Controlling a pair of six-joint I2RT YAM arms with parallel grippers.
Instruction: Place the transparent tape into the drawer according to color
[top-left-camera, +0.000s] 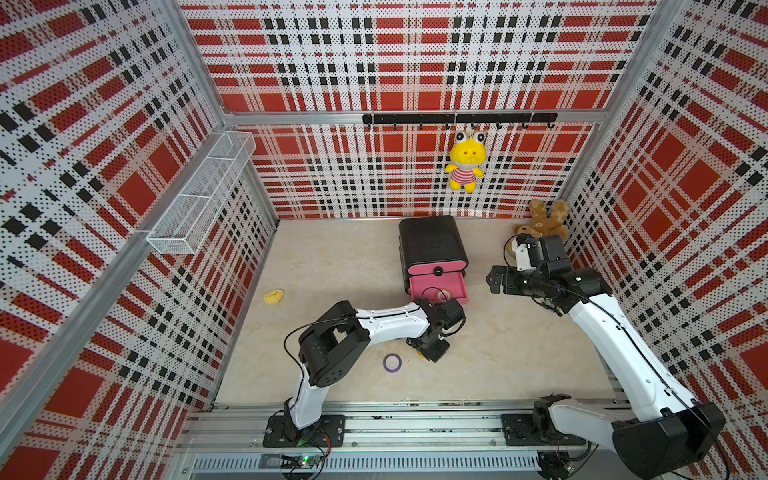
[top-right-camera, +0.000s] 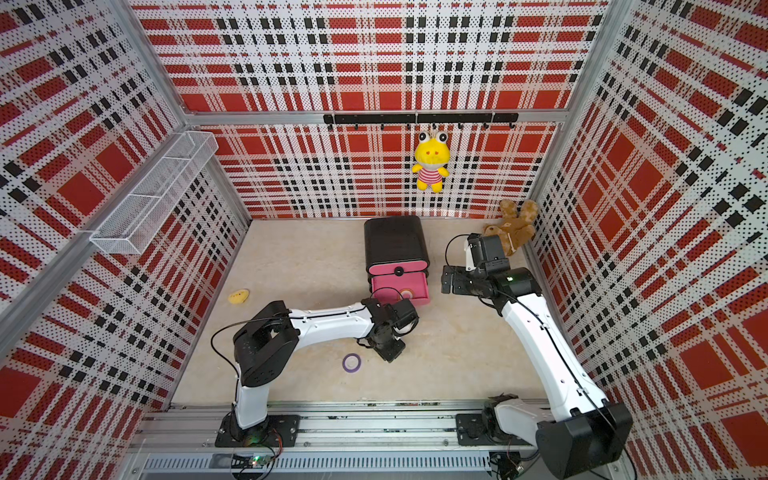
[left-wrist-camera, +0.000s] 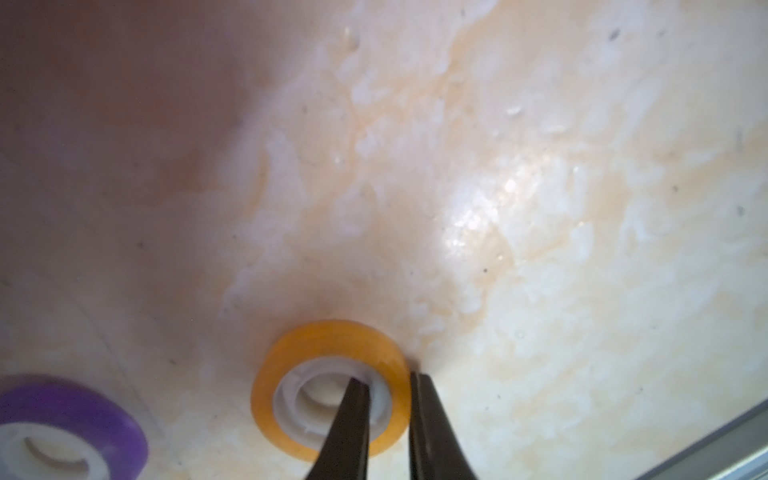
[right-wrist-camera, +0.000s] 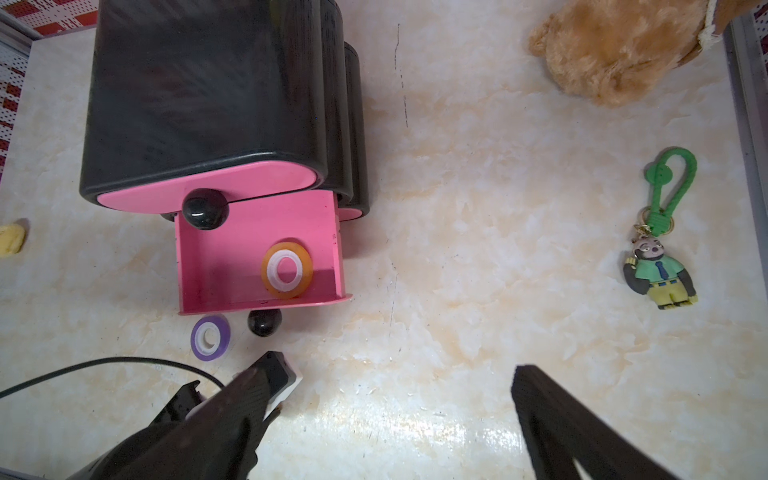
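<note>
In the left wrist view, an orange roll of tape lies flat at the bottom. My left gripper is shut on its right rim, one finger inside the ring and the other outside. A purple roll of tape lies flat at the lower left, apart from it. The pink lower drawer of the black cabinet is pulled out and bears another orange tape roll. My right gripper stands open above bare table, nothing between its fingers.
A keychain figure lies right of the cabinet, and a brown plush sits behind it. A small yellow item rests at the table's left. The table between cabinet and keychain is clear.
</note>
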